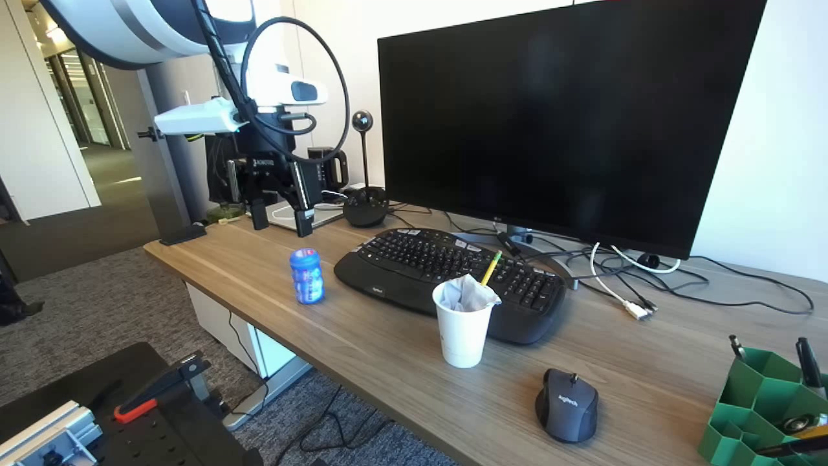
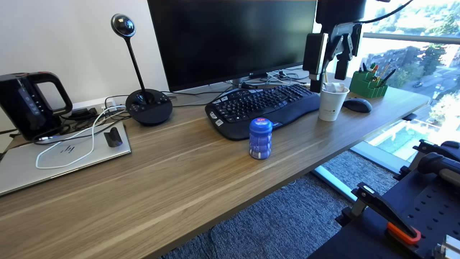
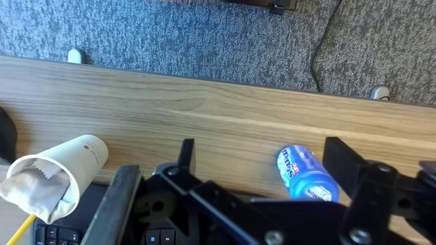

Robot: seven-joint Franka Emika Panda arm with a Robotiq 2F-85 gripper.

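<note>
My gripper [image 1: 283, 224] hangs over the desk with its fingers wide apart and nothing held. Below it, in the wrist view, a blue Mentos gum bottle [image 3: 304, 173] shows nearer the right-hand finger. The bottle [image 2: 260, 140] stands upright on bare wood in front of the keyboard's left end. A white paper cup [image 1: 462, 326] stands upright farther along the desk, holding crumpled pale material and a yellow pencil [image 1: 491, 268]. In exterior view 2 the gripper [image 2: 329, 78] overlaps the region above the cup, clear of the desktop.
The black keyboard [image 1: 458, 272] lies behind the bottle and cup, below a large monitor [image 1: 559, 132]. A mouse [image 1: 567, 405] and a green pen holder [image 1: 757, 396] are to the right. A laptop [image 2: 64, 157], kettle and webcam stand at the left. The desk's front left is clear.
</note>
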